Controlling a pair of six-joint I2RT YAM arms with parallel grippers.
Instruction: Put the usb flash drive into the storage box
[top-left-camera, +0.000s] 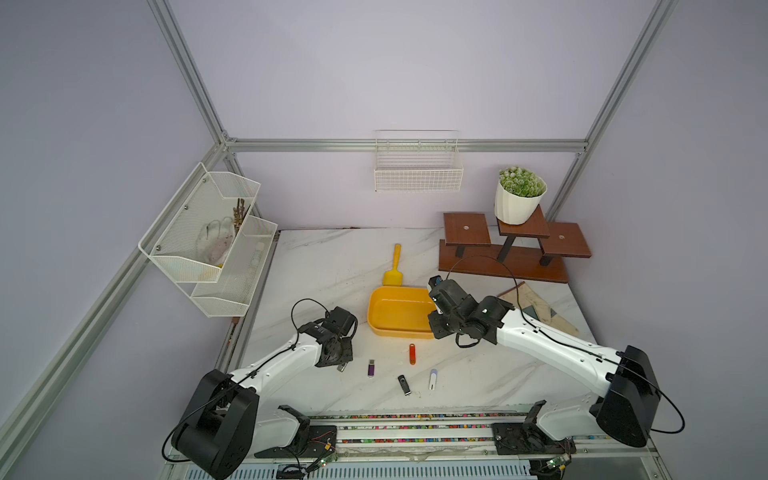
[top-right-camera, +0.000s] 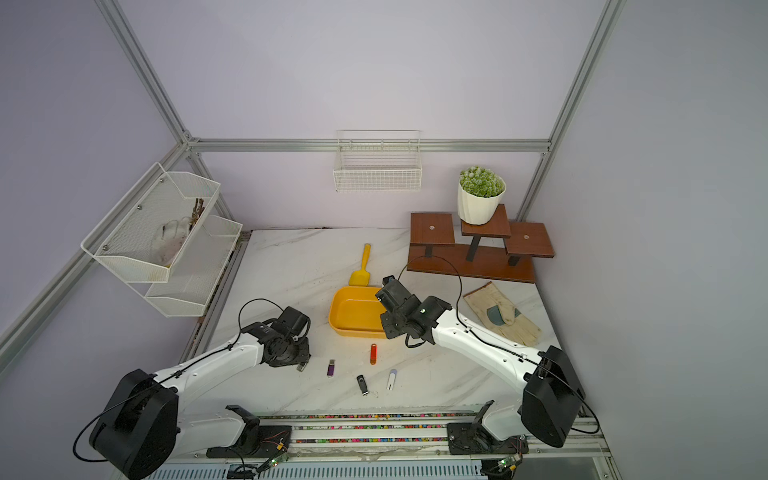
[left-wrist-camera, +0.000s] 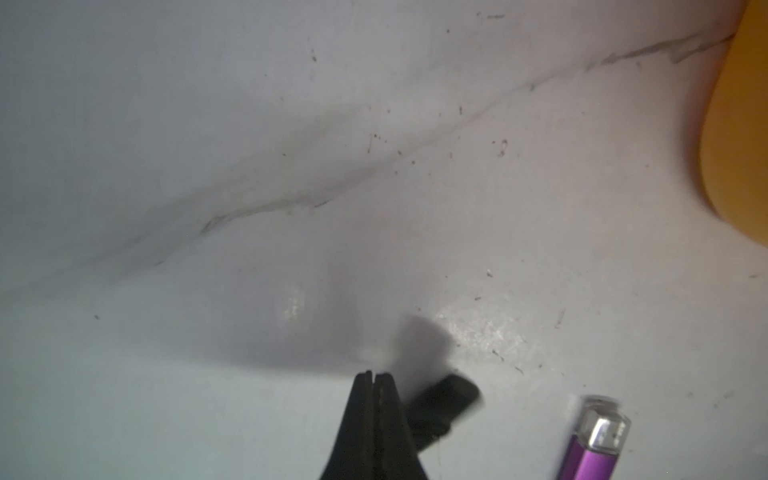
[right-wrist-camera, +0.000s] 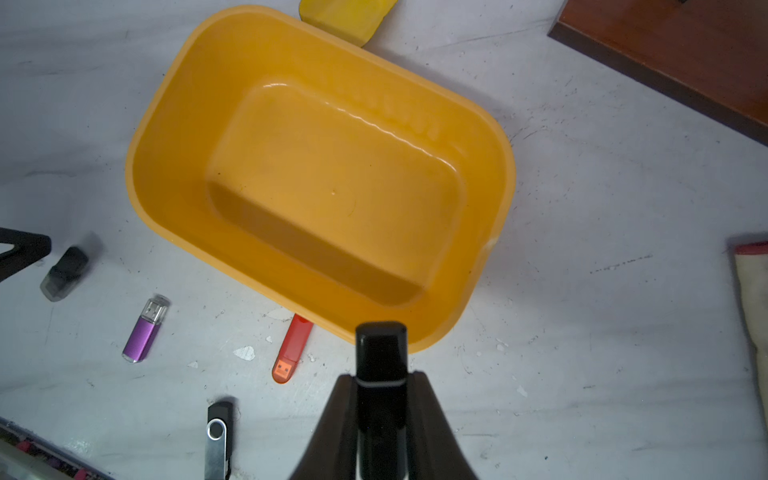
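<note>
The storage box, a yellow bin (right-wrist-camera: 336, 192), stands empty mid-table. In the right wrist view my right gripper is shut on a black flash drive (right-wrist-camera: 381, 348), at the box's near right edge. My left gripper has its fingertips together, nothing visible between them. Another black flash drive (left-wrist-camera: 448, 400) lies slanted beside and partly behind them; whether they touch it I cannot tell. Loose on the table are a purple drive (right-wrist-camera: 144, 329), a red drive (right-wrist-camera: 293, 349) just in front of the box, a black-and-silver drive (right-wrist-camera: 217, 440) and a white drive (top-left-camera: 433, 379).
Behind the box lies a yellow scoop (top-left-camera: 393, 272). A brown tiered stand (top-left-camera: 504, 260) with a potted plant (top-left-camera: 518, 200) occupies the back right, with a cloth glove (top-right-camera: 504, 312) in front of it. White mesh shelves (top-left-camera: 232, 272) hang at left.
</note>
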